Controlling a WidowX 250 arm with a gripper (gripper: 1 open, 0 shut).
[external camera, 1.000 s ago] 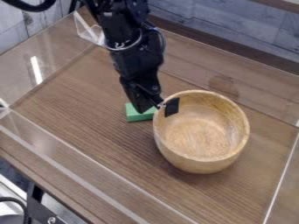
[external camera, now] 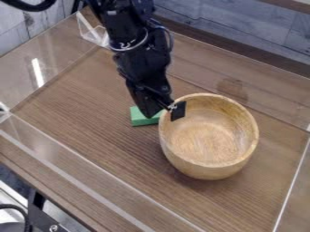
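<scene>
A black robot arm reaches down from the top centre, its gripper [external camera: 164,107] low over a small green block [external camera: 143,120] and the left rim of a round tan wooden bowl [external camera: 208,136]. The gripper looks shut, with nothing visible between its fingers. The block lies on the table just left of the bowl, partly hidden behind the fingertips.
The wooden table [external camera: 85,136] is clear to the left and in front. A pale wooden wall [external camera: 266,32] stands along the back right. Dark cables [external camera: 14,217] show at the lower left corner.
The gripper has shifted very slightly right. The block and bowl have not visibly moved.
</scene>
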